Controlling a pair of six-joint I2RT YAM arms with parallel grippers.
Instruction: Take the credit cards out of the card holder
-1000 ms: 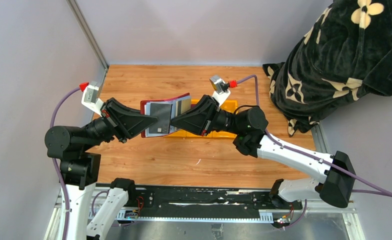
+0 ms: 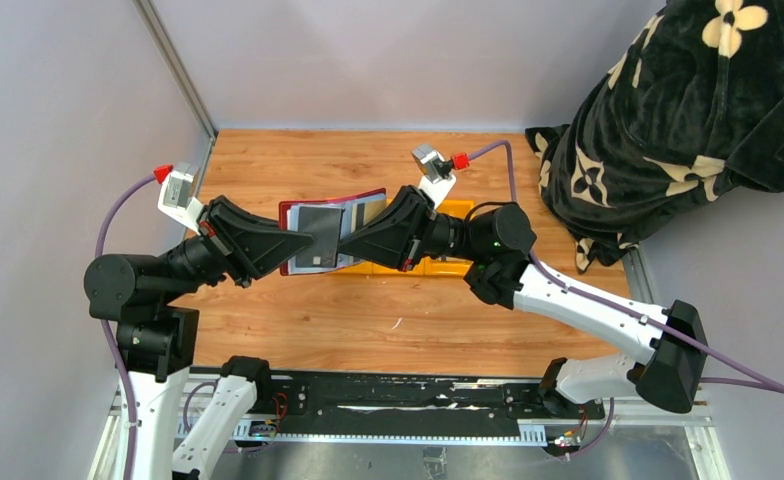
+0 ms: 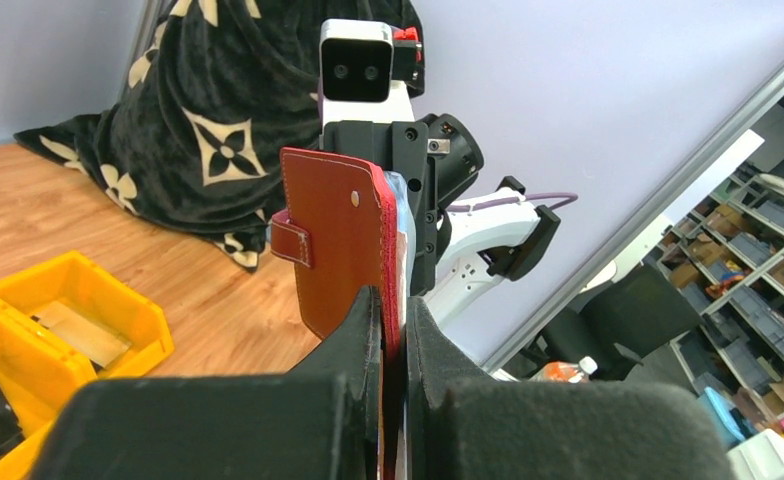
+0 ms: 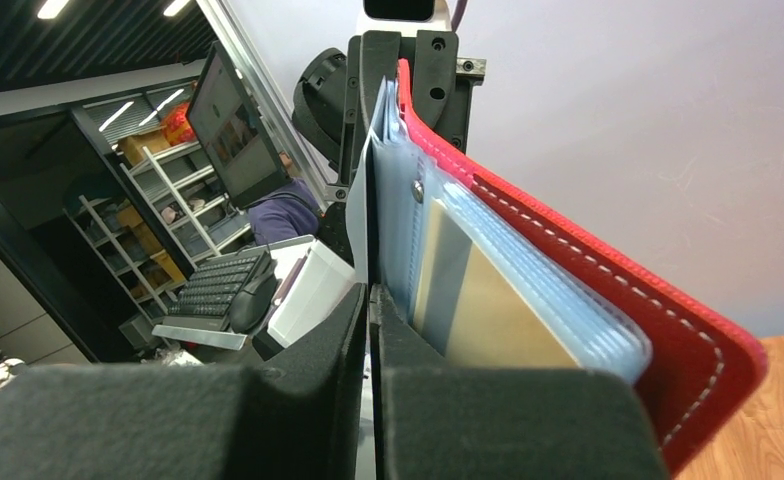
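Note:
A red card holder [image 3: 333, 235] with clear sleeves hangs opened above the table, with my left gripper [image 2: 308, 240] shut on it. In the left wrist view its spine runs down between the dark fingers. A dark grey card [image 2: 320, 222] shows in the sleeves from above, and a beige one [image 4: 488, 310] sits in a sleeve near my right gripper. That gripper is shut, its tips at the edge of the grey card; whether the thin card is pinched between them I cannot tell.
A yellow bin [image 3: 78, 310] stands on the wooden table, partly below the holder and my right arm. A dark patterned blanket [image 2: 668, 140] covers the back right corner. The table's front [image 2: 398, 330] is clear.
My right gripper has shifted very slightly left, toward the holder. The left gripper and the holder are almost where they were, with the left arm leaning slightly further left.

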